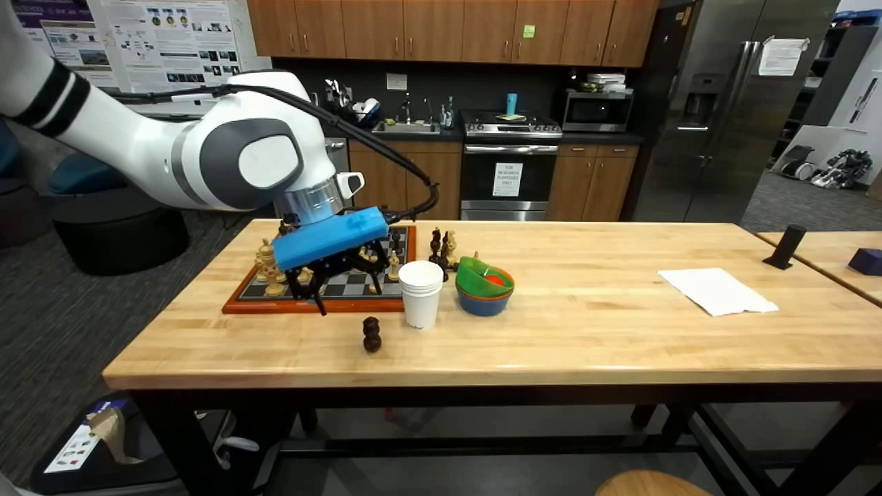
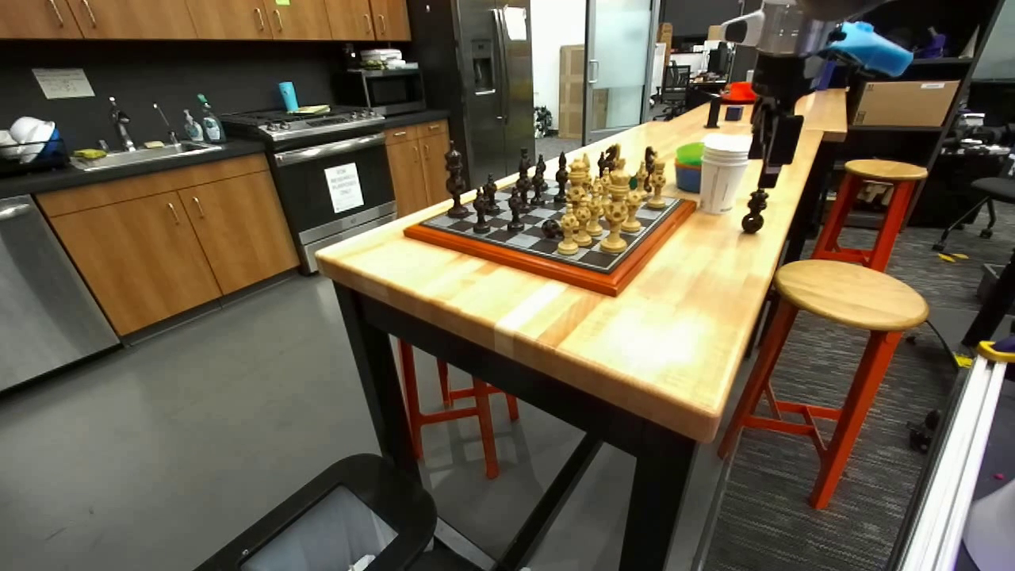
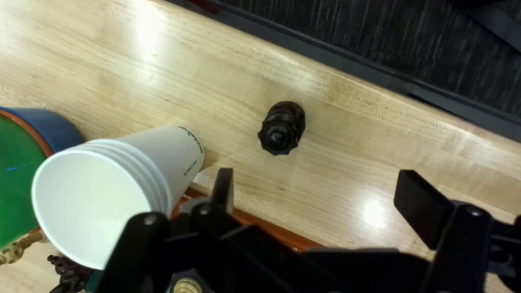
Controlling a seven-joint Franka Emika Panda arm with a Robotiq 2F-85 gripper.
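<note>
A dark carved chess piece (image 1: 372, 335) stands alone on the wooden table, in front of the chessboard (image 2: 633, 270). From above, in the wrist view, the same piece (image 3: 281, 128) appears upright, beyond the fingertips and between them in width. My gripper is open, its fingers wide apart, with nothing held. In the first exterior view the gripper (image 1: 351, 299) hangs over the board's front edge, behind and above the dark piece. Light and dark pieces (image 2: 614, 214) crowd the board, and one dark piece (image 2: 551, 228) on it seems to lie on its side.
A stack of white paper cups (image 1: 421, 296) stands right of the lone piece, close to my gripper's side. Beside it are nested bowls (image 1: 484, 304), and several chess pieces stand behind. A white paper sheet (image 1: 717, 291) lies farther right. Much of the table's right half is clear.
</note>
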